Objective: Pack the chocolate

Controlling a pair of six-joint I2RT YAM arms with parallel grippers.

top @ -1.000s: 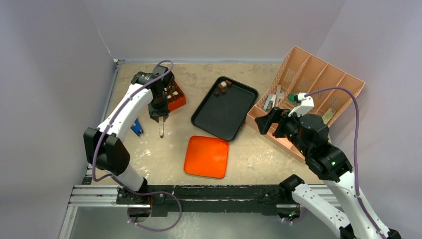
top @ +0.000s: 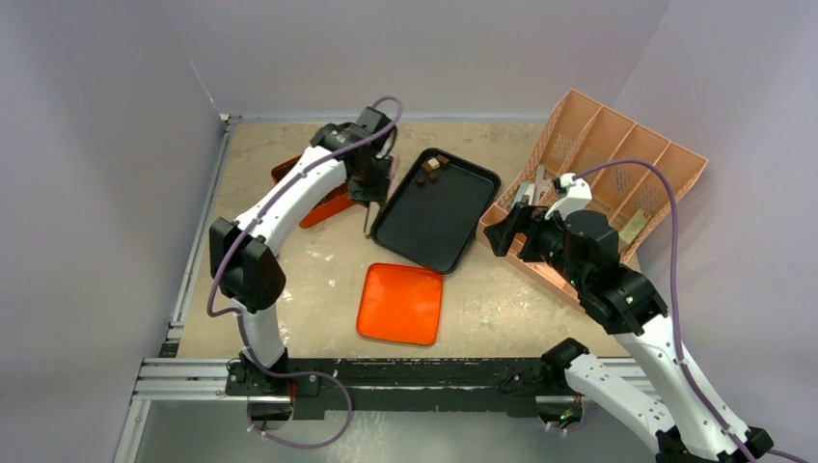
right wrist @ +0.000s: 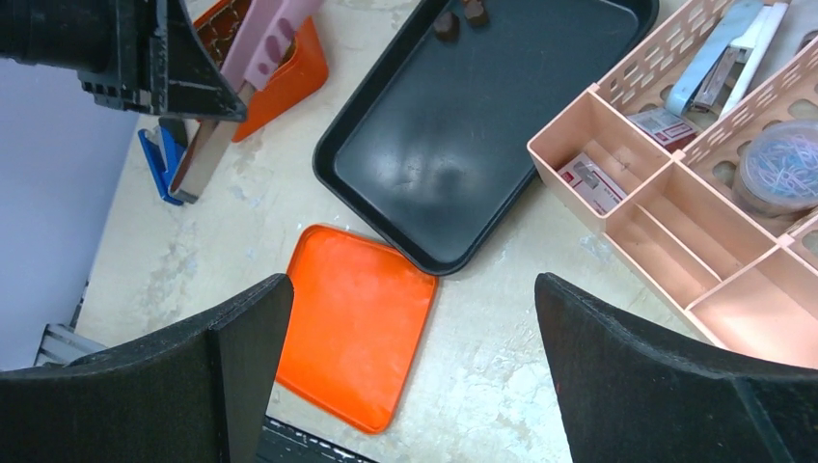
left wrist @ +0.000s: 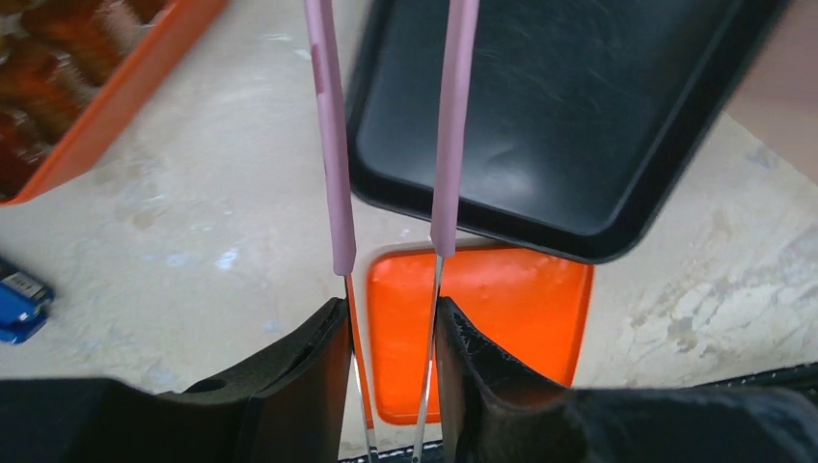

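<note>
Brown chocolate pieces (top: 421,178) (right wrist: 446,27) sit at the top of the black tray (top: 434,217) (left wrist: 521,116). An orange box (left wrist: 116,106) (right wrist: 289,87) of brown items is at the left, partly under the left arm in the top view. My left gripper holds pink-tipped metal tongs (left wrist: 447,145) between its fingers, over the gap between box and black tray. My right gripper stands open and empty near the pink organiser.
An orange tray (top: 399,305) lies in front of the black one. The pink organiser (top: 617,164) with stationery stands at right. A blue object (left wrist: 21,299) lies at left on the bare table (right wrist: 492,367).
My left arm has risen from the orange box and moved right toward the black tray, tongs along with it. The right arm has shifted only slightly.
</note>
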